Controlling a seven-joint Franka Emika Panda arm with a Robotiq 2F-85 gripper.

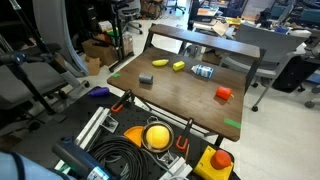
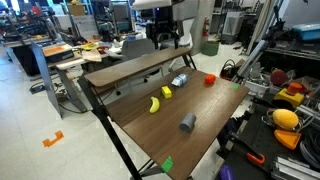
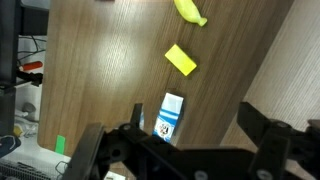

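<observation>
In the wrist view my gripper stands open over the tabletop, its dark fingers spread to either side. A white and blue carton [image 3: 168, 117] shows in the gap between them, lower down on the wood and not gripped. Farther up in that view lie a small yellow block [image 3: 180, 59] and a yellow banana [image 3: 190, 12]. Exterior view 2 has the carton [image 2: 179, 80], block [image 2: 167, 92] and banana [image 2: 154, 104] in a loose row along the table. A red object [image 1: 223, 93] and a grey cylinder [image 1: 146, 78] rest on the same table.
A raised wooden shelf [image 1: 206, 40] runs along one long side of the table [image 1: 185, 97]. Past the opposite side are coiled black cables [image 1: 120, 158], a round yellow object [image 1: 157, 136] and a yellow box [image 1: 212, 165]. Much of the tabletop's middle is bare.
</observation>
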